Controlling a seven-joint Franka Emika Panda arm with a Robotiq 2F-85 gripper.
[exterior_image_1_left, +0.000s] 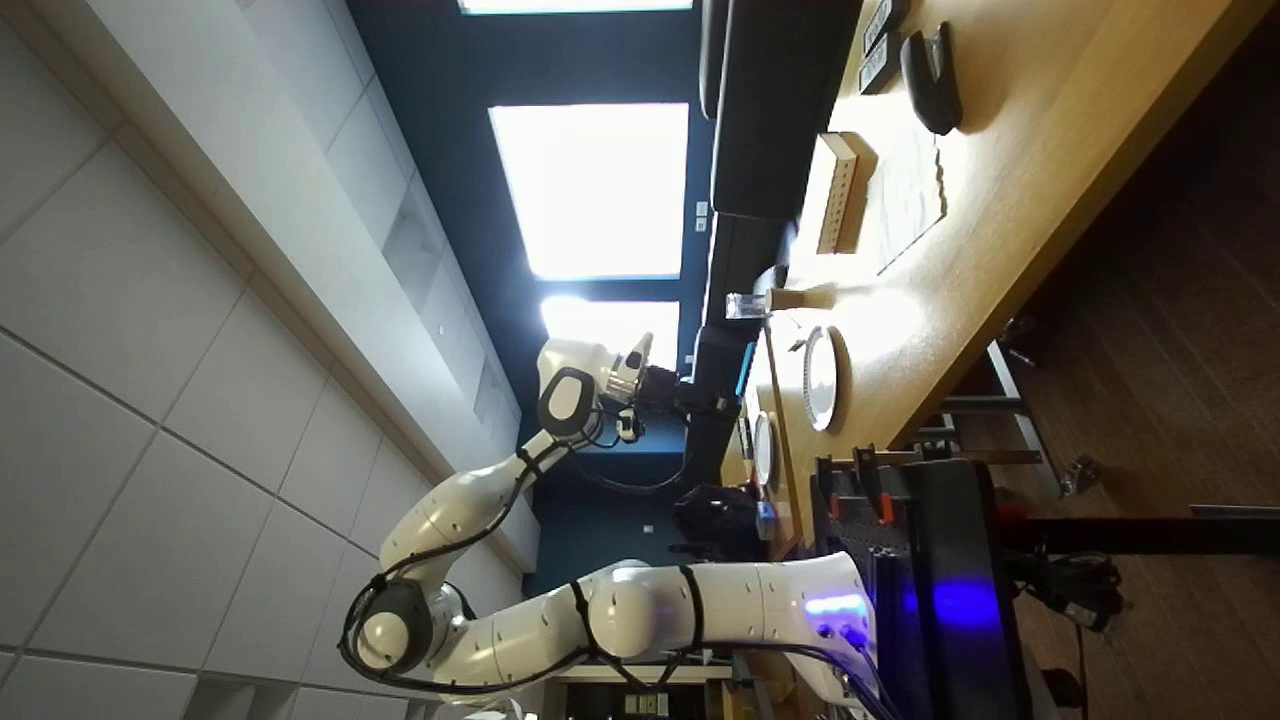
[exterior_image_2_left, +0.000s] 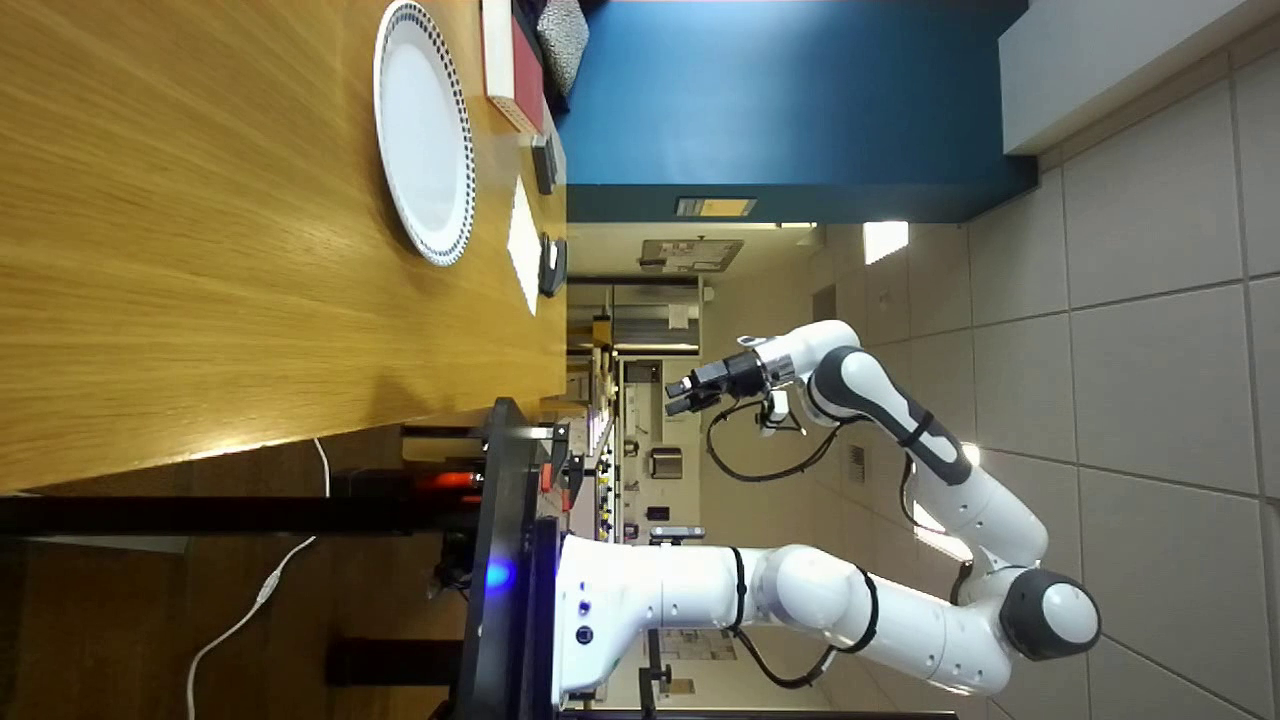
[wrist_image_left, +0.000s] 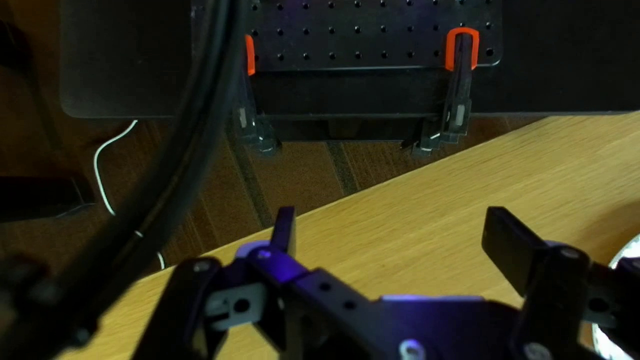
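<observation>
Both exterior views are turned on their side. In exterior view 2, my gripper (exterior_image_2_left: 679, 398) hangs in the air above the level of the wooden table (exterior_image_2_left: 216, 276). The wrist view shows its two black fingers spread wide, so my gripper is open with nothing between them; bare wood and a little floor show beyond. A white plate (exterior_image_2_left: 422, 132) with a patterned rim lies on the table, apart from my gripper. Only a slice of that plate (wrist_image_left: 607, 345) appears at the wrist view's right edge, partly behind a finger.
A second white plate (exterior_image_1_left: 764, 448) sits farther back. A stapler (exterior_image_1_left: 932, 79), a paper sheet (exterior_image_1_left: 908, 192) and a box-like block (exterior_image_1_left: 836, 192) occupy the table's other end. Clamps (wrist_image_left: 460, 78) line the black base's edge. A clear cup and a small object stand close beside the nearer plate.
</observation>
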